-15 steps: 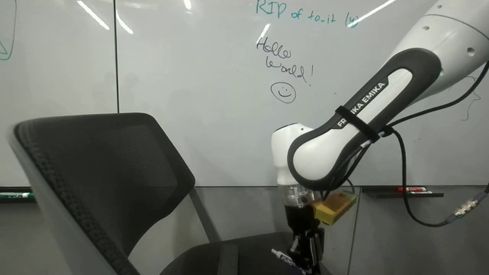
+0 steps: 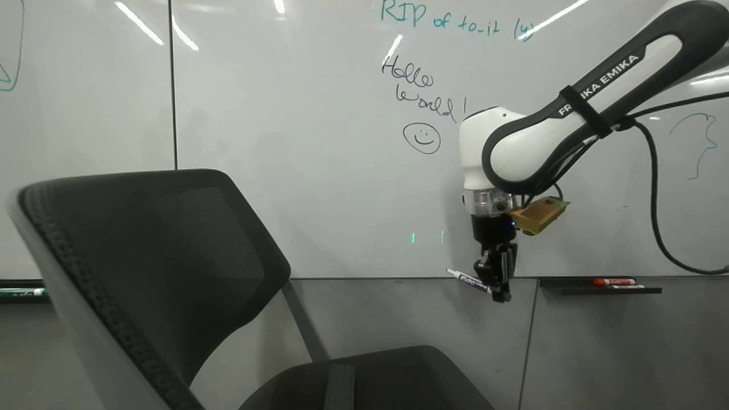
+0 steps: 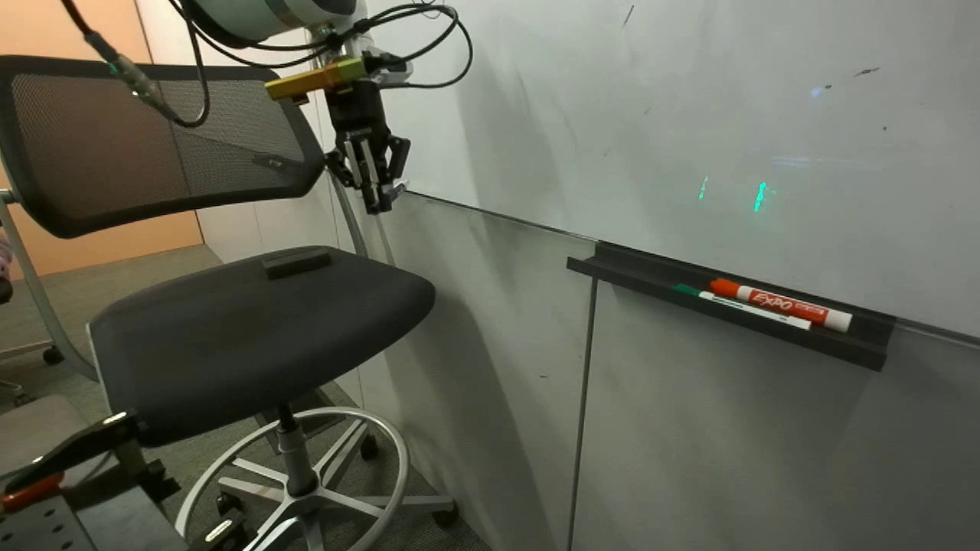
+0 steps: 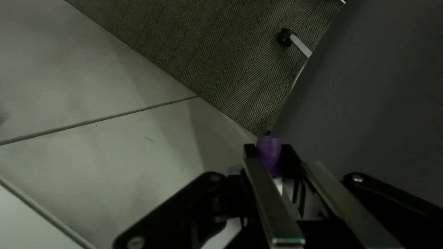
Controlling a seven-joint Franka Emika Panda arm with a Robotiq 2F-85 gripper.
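A white marker (image 2: 469,279) with a purple cap is pinched in my gripper (image 2: 502,296), which is shut on it. In exterior view 1 its white end sticks out to the left, tilted slightly upward. From the wrist camera, the purple end (image 4: 269,153) shows between the fingertips, while most of the barrel is hidden. Exterior view 2 has my gripper (image 3: 374,207) beyond the chair seat, near the board's lower edge, with only a bit of the marker visible beside the fingers.
An office chair (image 3: 266,340) stands close by. The whiteboard (image 2: 307,136) carries writing and a smiley. To the right, a black tray (image 3: 854,353) fixed at the board's edge holds a red marker (image 3: 781,303) and a green-capped white marker (image 3: 753,311). Bare wall lies between.
My arm has risen from above the chair seat and shifted right in exterior view 1, carrying the marker up to about the height of the board's lower edge.
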